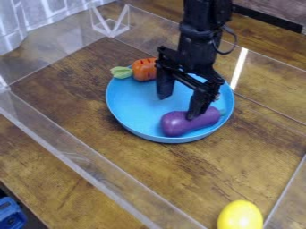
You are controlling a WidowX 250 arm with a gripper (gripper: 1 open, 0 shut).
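My black gripper [185, 90] is open over a blue plate [131, 107], one finger toward the plate's left part, the other reaching down to the right, just above a purple eggplant [184, 124] lying in the plate's lower right. Whether it touches the eggplant I cannot tell. An orange carrot [145, 70] with a green top is at the plate's upper left, partly beside the gripper.
A yellow oval object [241, 215] lies at the lower right of the wooden table. A blue item [7, 215] is at the lower left edge. Clear plastic edges border the work area.
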